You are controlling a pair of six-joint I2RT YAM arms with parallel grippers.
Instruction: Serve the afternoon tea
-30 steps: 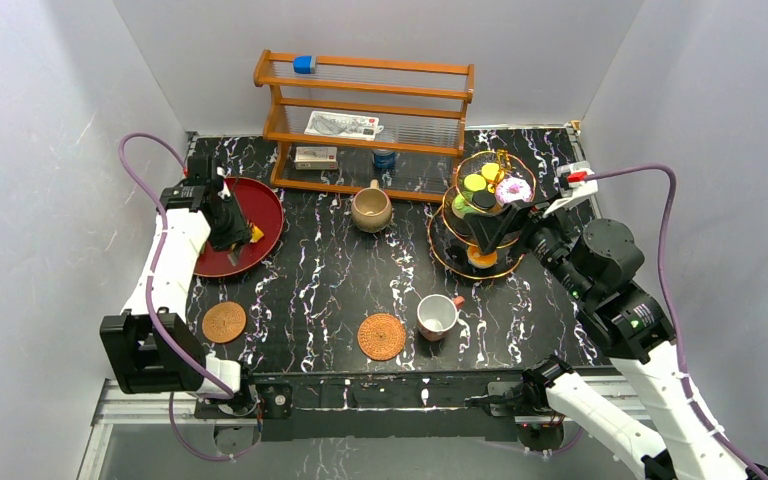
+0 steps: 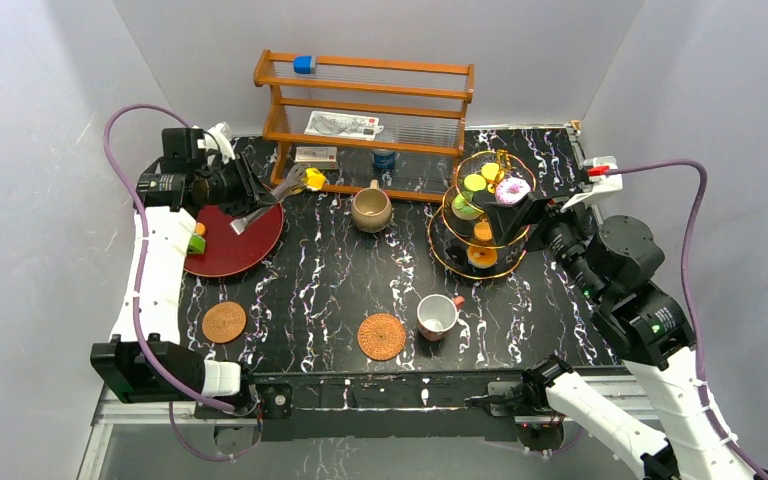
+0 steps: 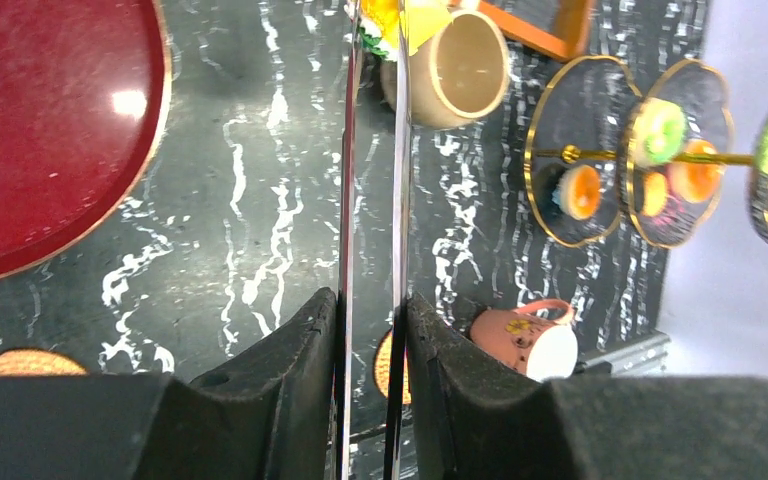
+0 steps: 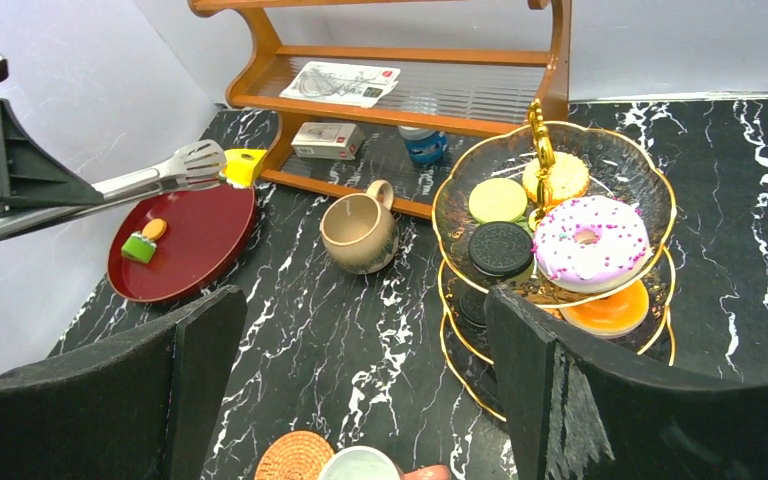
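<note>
My left gripper [image 2: 252, 200] is shut on metal tongs [image 3: 400, 230], whose tips hold a yellow pastry-like piece [image 4: 245, 165] above the table, by the red plate's inner side. The red plate [image 2: 240, 250] holds a green piece [image 4: 138, 249] and an orange one. My right gripper [image 2: 505, 220] stands open by the tiered gold-rimmed stand [image 4: 445, 340], which carries a pink sprinkled donut [image 4: 570, 260], dark cookies and other round treats. A beige mug [image 2: 371, 210] sits at the middle; a white-and-pink mug [image 2: 437, 316] is near the front, beside an orange coaster [image 2: 381, 337].
A wooden rack [image 2: 365, 84] with boxes and a blue jar stands at the back. Another coaster [image 2: 224, 322] lies front left. The marble surface between the plate, mugs and stand is mostly clear.
My left gripper has risen from over the red plate, carrying the tongs and yellow piece up and toward the back. The right arm has shifted slightly rightward.
</note>
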